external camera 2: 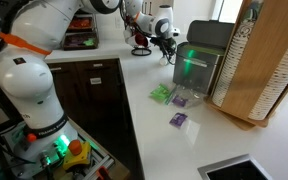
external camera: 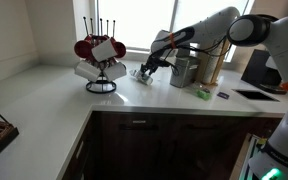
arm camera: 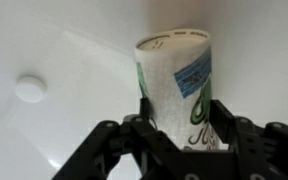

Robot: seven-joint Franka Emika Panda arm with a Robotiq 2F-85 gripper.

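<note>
My gripper is shut on a white printed cup (arm camera: 174, 82) with blue and green markings, its round end pointing up in the wrist view. The dark fingers (arm camera: 221, 118) sit on either side of its lower part. In exterior view 1 my gripper (external camera: 146, 71) is low over the far end of the counter, beside the window. Exterior view 2 shows the gripper (external camera 2: 168, 52) at the back, left of a grey box; the cup is too small there to make out clearly.
A rack (external camera: 102, 84) with red and white mugs stands left of the gripper. To the right are a grey box (external camera 2: 192, 68), a green item (external camera 2: 162, 94) and a purple item (external camera 2: 178, 120). The front left counter (external camera: 39, 110) is mostly clear.
</note>
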